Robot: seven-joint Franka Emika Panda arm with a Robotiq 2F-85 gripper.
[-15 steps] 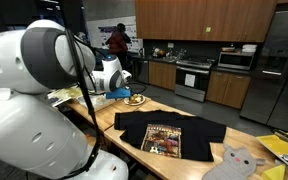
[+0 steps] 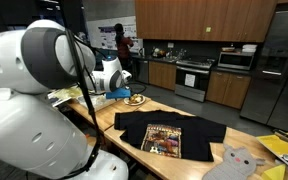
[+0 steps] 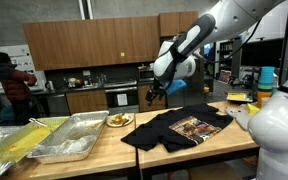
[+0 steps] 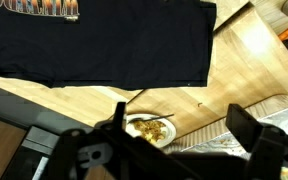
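A black cloth (image 2: 171, 132) lies spread over the wooden table, with a colourful printed item (image 2: 162, 140) on top of it. Beyond the cloth stands a white plate of food (image 3: 118, 120); in the wrist view it shows with a thin dark utensil (image 4: 154, 118) across it, partly hidden by the gripper. My gripper hangs above the table, its two dark fingers wide apart and nothing visible between them. From the side, the gripper (image 3: 154, 95) is well clear of the cloth.
Metal trays (image 3: 68, 137) stand at the table's left side in the second exterior view. A grey flat shape (image 2: 236, 163) and yellow items (image 2: 279, 146) lie at the right in the first exterior view. Bare wood (image 3: 114, 150) shows between trays and cloth.
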